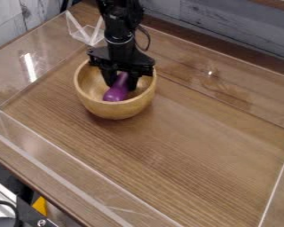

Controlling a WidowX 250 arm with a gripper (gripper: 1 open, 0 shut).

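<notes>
My black gripper [121,69] reaches down from the top of the view into a round tan bowl [114,108] at the upper middle of the table. Its fingers are shut on a purple object [117,91] inside the bowl, partly covered by the gripper. The object's exact shape is hard to tell.
The wooden table [180,160] is bare to the right and in front of the bowl. A white wall [227,27] runs along the back. Clear plastic guards line the left edge, with cables beyond at the lower left.
</notes>
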